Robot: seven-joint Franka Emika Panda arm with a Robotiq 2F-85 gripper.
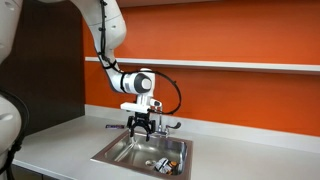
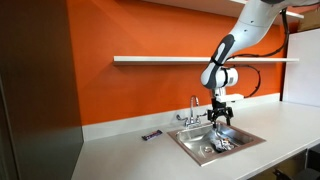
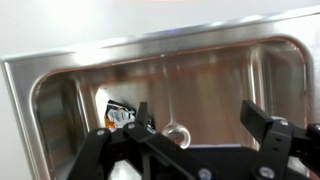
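My gripper (image 1: pixel 140 137) hangs over the sink (image 1: pixel 101 155), pointing down with its fingers apart and nothing between them. In the wrist view the two dark fingers (image 3: pixel 262 122) stand wide of each other above the metal basin. A crumpled black, white and orange packet (image 3: pixel 121 114) lies on the basin floor, partly hidden by the left finger. Exterior view 1 shows a small cluster of items (image 1: pixel 160 165) in the right part of the sink, too small to make out singly.
A faucet (image 2: pixel 194 112) rises behind the sink. The drain (image 3: pixel 177 135) shows in the basin floor. On the counter beside the sink lies a dark wrapped bar (image 2: pixel 152 134). A long shelf (image 2: pixel 190 60) runs along the orange wall. Much of the counter (image 2: pixel 120 160) is clear.
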